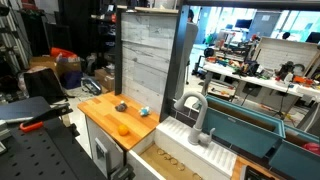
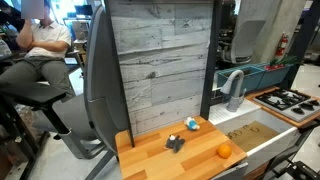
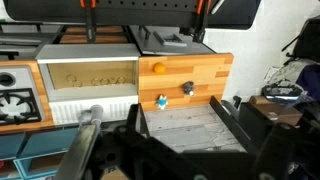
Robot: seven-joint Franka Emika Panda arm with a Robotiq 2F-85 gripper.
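Observation:
An orange ball [image 1: 123, 129] rests on the wooden counter, near its front edge. Farther back on that wood lie a small blue-and-white item [image 2: 192, 124] and a dark grey item [image 2: 175, 143]. Beside the counter, an open drawer [image 2: 246, 156] with a light wooden bottom looks empty. In the wrist view my gripper hangs above this toy kitchen, its dark fingers wide apart and nothing visible between them. The ball [image 3: 159, 68], blue-and-white item [image 3: 162, 102] and dark item [image 3: 188, 88] all appear clear of the fingers. Neither exterior view shows the gripper.
A grey faucet [image 1: 193, 112] rises behind the drawer, and a stove top [image 2: 285, 102] lies to its right in the second exterior view. A grey plank wall [image 2: 165, 70] backs the counter. Bare wood surrounds the small items.

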